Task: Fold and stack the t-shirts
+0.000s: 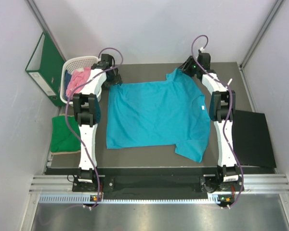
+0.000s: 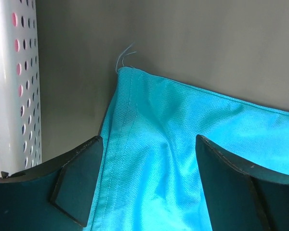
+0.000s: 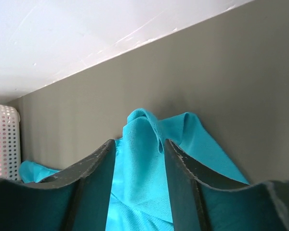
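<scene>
A teal t-shirt (image 1: pixel 149 115) lies spread across the middle of the table, its lower right part jutting toward the front edge. At its far left corner my left gripper (image 1: pixel 116 83) stands open; the left wrist view shows the shirt's corner (image 2: pixel 130 101) between and beyond the fingers, not pinched. Over the far right end, my right gripper (image 1: pixel 184 68) is part open, with a raised fold of the shirt (image 3: pixel 142 144) between its fingers in the right wrist view. Whether the pads touch that fold cannot be told. A folded green cloth (image 1: pixel 65 134) lies at the left.
A white basket (image 1: pixel 77 62) holding pink and dark cloth stands close beside my left gripper. To the left of it is a green binder (image 1: pixel 44 72). A black panel (image 1: pixel 254 139) lies at the right. Bare table (image 1: pixel 144 73) shows behind the shirt, up to the back wall.
</scene>
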